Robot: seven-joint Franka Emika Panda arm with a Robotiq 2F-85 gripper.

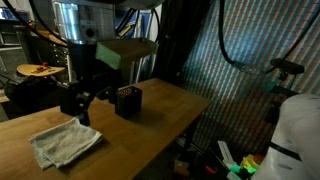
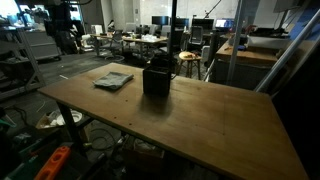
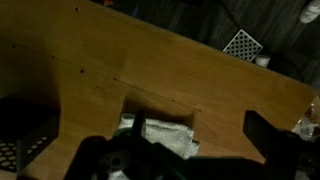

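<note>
A grey folded cloth (image 1: 66,143) lies flat on the wooden table, close to its edge. In exterior view 2 the same cloth (image 2: 108,80) rests left of a black mesh box (image 2: 157,83). My gripper (image 1: 98,109) hangs above the table near the cloth, with its fingers apart and nothing held. From the wrist, part of the cloth (image 3: 172,136) shows at the bottom, below the open fingers; the gripper's body hides the remainder.
At the left of the wrist view stands the black box (image 3: 22,135), which exterior view 1 shows to the right of the gripper. Much of the wooden table (image 2: 220,120) right of the box is bare. A dark curtain (image 1: 245,90) hangs beyond the table's right side.
</note>
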